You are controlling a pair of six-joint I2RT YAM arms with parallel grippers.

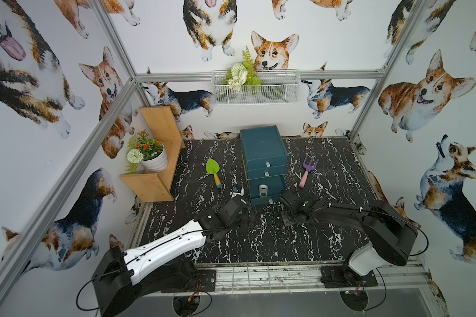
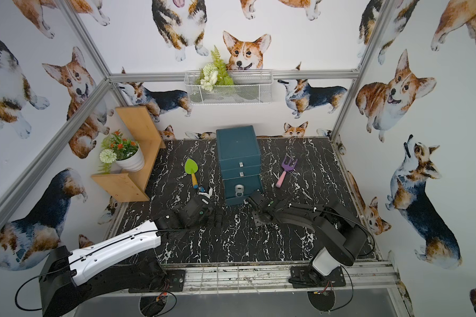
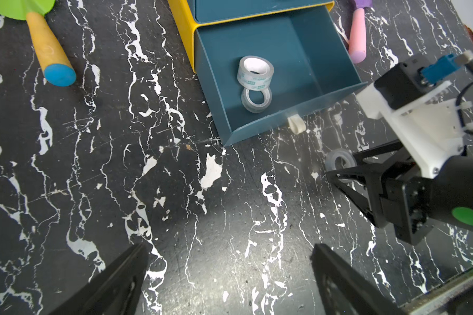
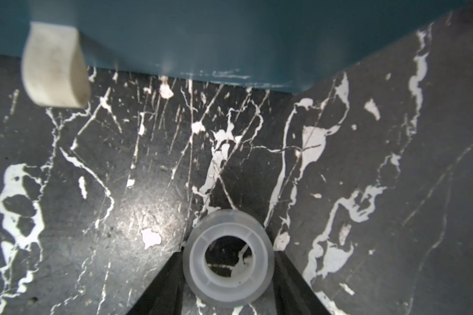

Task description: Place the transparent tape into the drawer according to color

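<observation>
A clear tape roll [image 4: 228, 291] lies on the marbled table just in front of the drawer, with the fingers of my right gripper close against both its sides; whether they press on it cannot be made out. In the left wrist view the same roll shows at the right gripper's tips. The bottom drawer [image 3: 215, 94] of the blue-green cabinet [image 1: 263, 142] is pulled out and holds two clear rolls: an upper one [image 3: 255, 83] partly over a second ring [image 3: 256, 106]. My left gripper stands open over bare table, left of the right one, empty.
A green-and-yellow shovel [image 1: 213, 168] lies left of the cabinet, a purple-and-pink fork [image 1: 307, 169] to its right. A wooden shelf [image 1: 169, 137] with a potted plant [image 1: 154, 158] occupies the left side. The front table area is mostly clear.
</observation>
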